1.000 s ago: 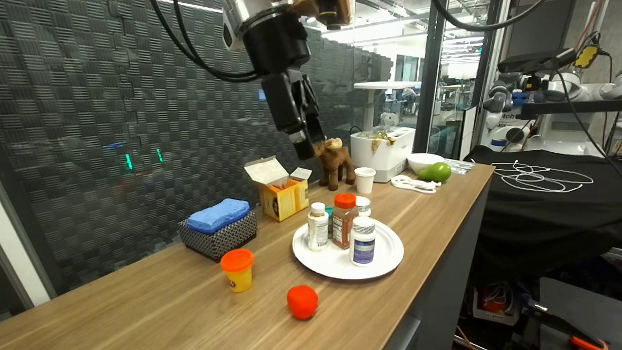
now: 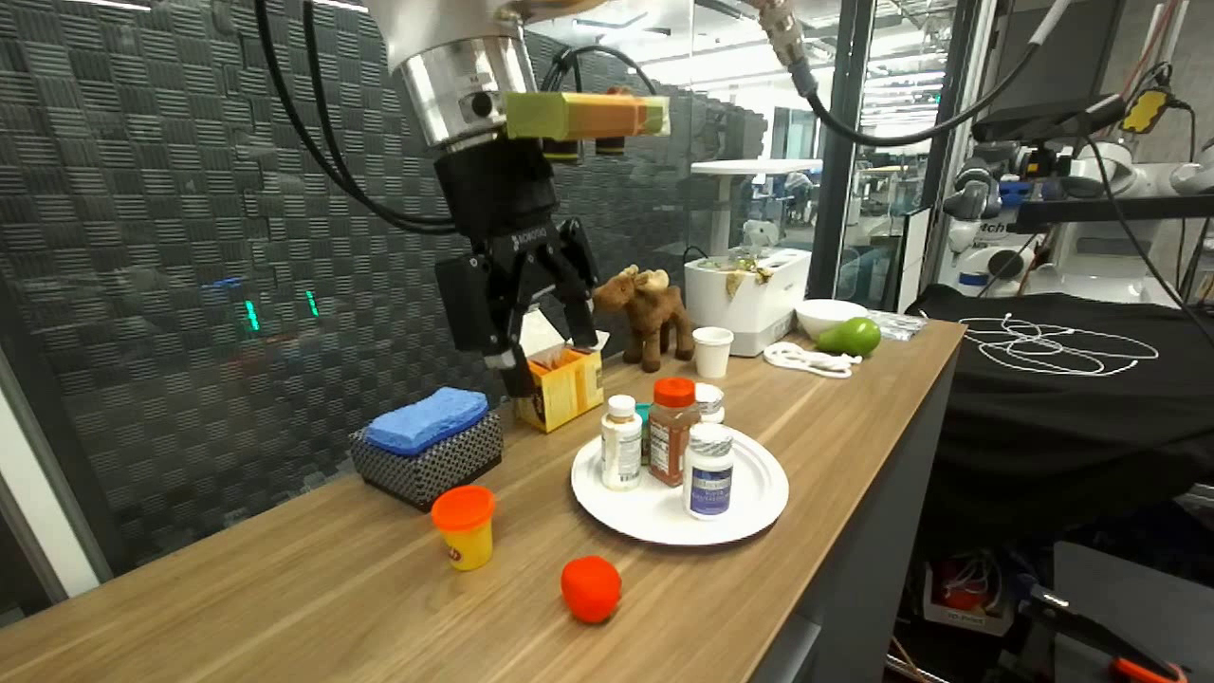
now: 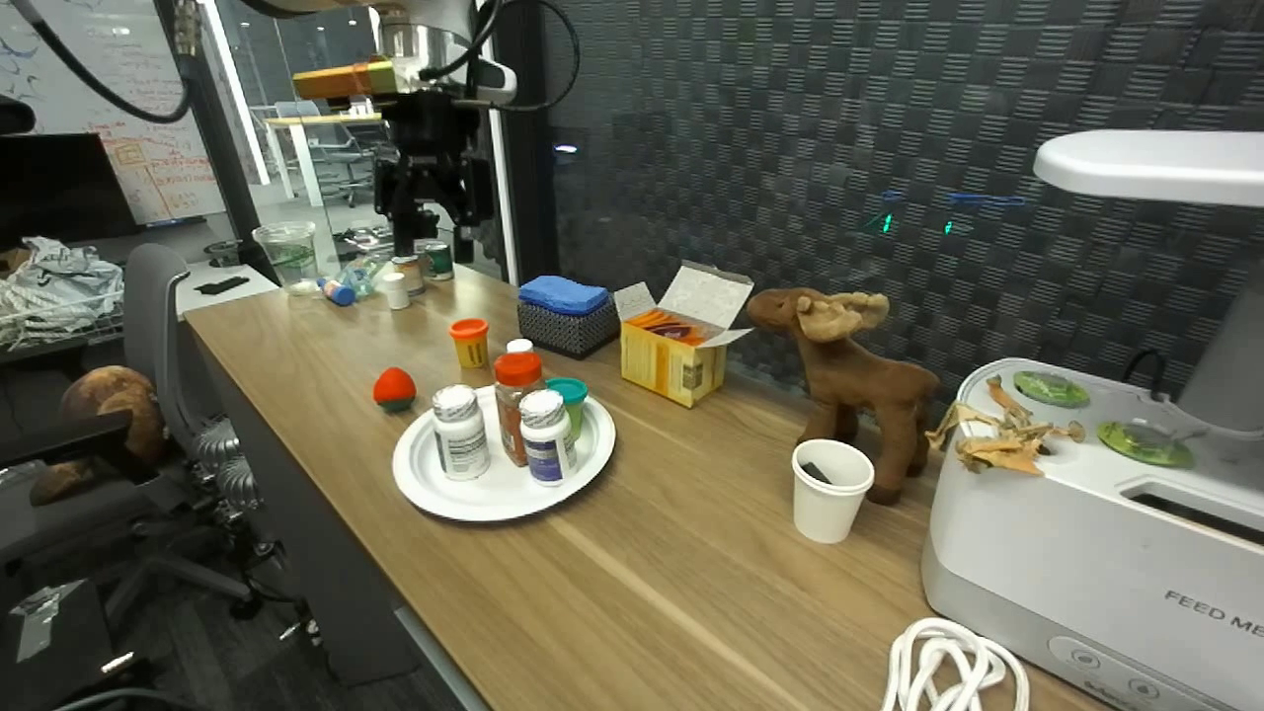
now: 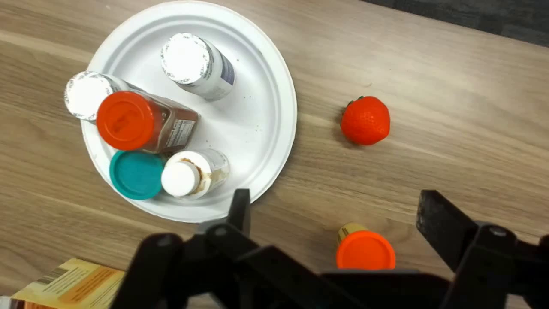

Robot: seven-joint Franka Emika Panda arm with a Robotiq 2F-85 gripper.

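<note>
Wide open and empty, my gripper hangs above the table. In the wrist view the small yellow tub with an orange lid [image 4: 366,250] appears between the fingers, well below them. A red strawberry-like ball [image 4: 365,120] lies on the bare wood beyond it. To the left, a white plate [image 4: 267,128] carries several containers: a red-lidded spice jar [image 4: 126,119], a teal-lidded jar [image 4: 136,174], a small white-capped bottle [image 4: 181,177] and white bottles, one with a purple label [image 4: 198,64]. In the first exterior view the gripper [image 2: 549,364] is near the yellow box.
An open yellow box [image 2: 560,387] and a dark basket with a blue cloth [image 2: 427,421] stand along the wall. A toy moose [image 3: 847,367], a paper cup [image 3: 829,492] and a white planter [image 3: 1066,533] are farther along. The front left of the table [image 2: 341,615] is clear.
My gripper has moved left and lower in the first exterior view, and the wrist has turned so both fingers show. The objects on the table have stayed put.
</note>
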